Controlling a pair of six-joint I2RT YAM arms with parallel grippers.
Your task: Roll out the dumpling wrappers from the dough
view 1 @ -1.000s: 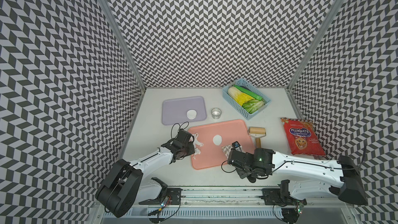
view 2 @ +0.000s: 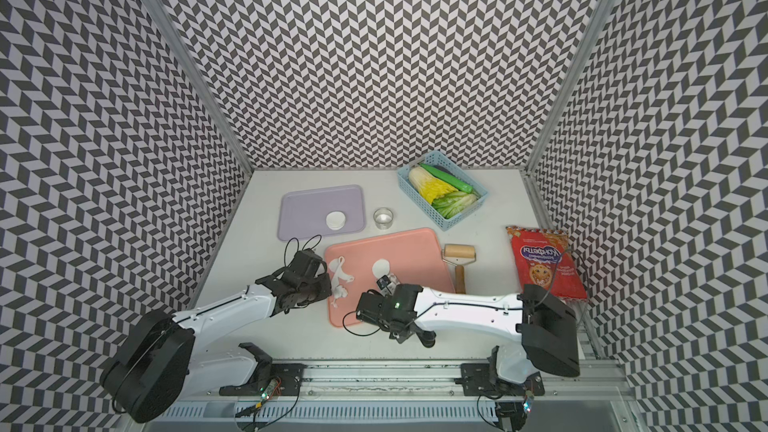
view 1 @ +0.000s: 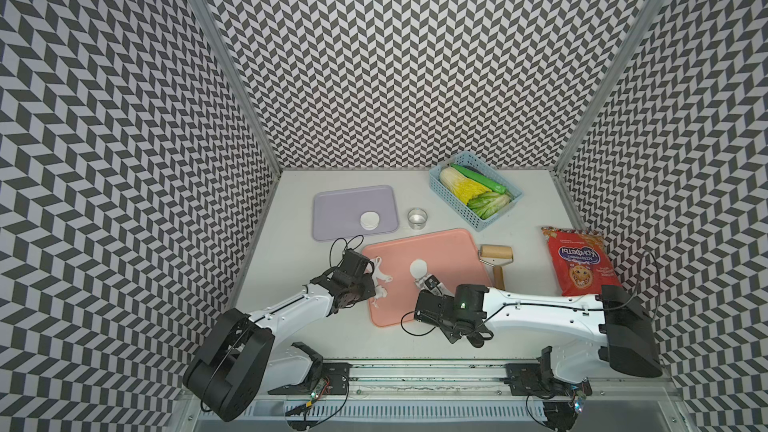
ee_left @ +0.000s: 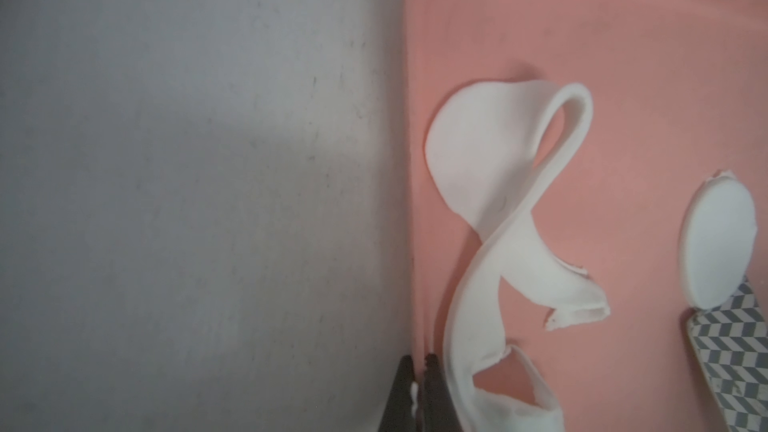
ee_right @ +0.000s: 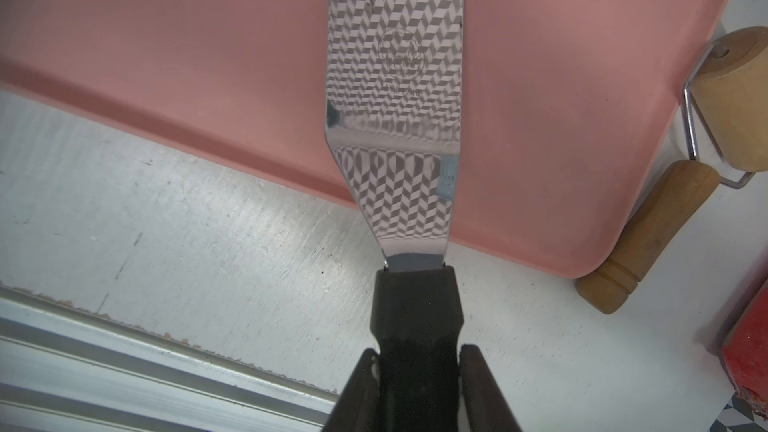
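Observation:
My right gripper is closed round the black handle of a metal spatula over the pink tray; in the left wrist view the blade's tip touches the near end of a white dough round [ee_left: 716, 236]. Shut, with the pink tray's rim between its fingers, my left gripper is at the tray's left edge, beside ragged dough scraps [ee_left: 480, 144]. Another white round [view 1: 369, 220] lies on the lilac tray [view 1: 336, 208].
A wooden roller [ee_right: 732, 96] lies right of the pink tray, with a red bag [view 1: 584, 264] farther right. A small clear cup [view 1: 417, 217] and a basket of vegetables [view 1: 476, 192] stand at the back. The table's left side is mostly clear.
My right arm has moved left with the spatula, whose blade has come up to the dough round on the pink tray. My left arm has stayed still.

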